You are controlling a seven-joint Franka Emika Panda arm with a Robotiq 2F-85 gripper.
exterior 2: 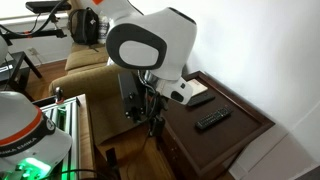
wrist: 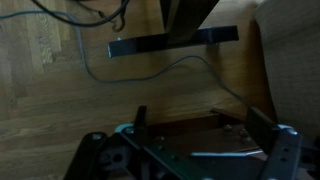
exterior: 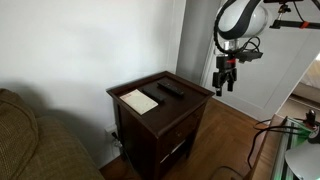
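Note:
My gripper [exterior: 224,89] hangs in the air to the right of a dark brown nightstand [exterior: 160,128], with its fingers pointing down and spread apart. It stands open, with nothing seen between the fingertips. On the nightstand top lie a black remote [exterior: 171,88] and a pale, book-like item [exterior: 139,101]. The other exterior view also shows the remote [exterior 2: 213,119], while my white arm [exterior 2: 150,50] hides part of the nightstand's top. In the dim wrist view, a brown wooden edge [wrist: 200,126] and a thin pale bar lie below the gripper; what they belong to is unclear.
Wooden floor [wrist: 60,120] lies below, crossed by a thin cable [wrist: 150,75]. A brown sofa [exterior: 45,140] is at the left in exterior view 1. The wall stands behind the nightstand, and a white door [exterior: 260,80] is behind the arm.

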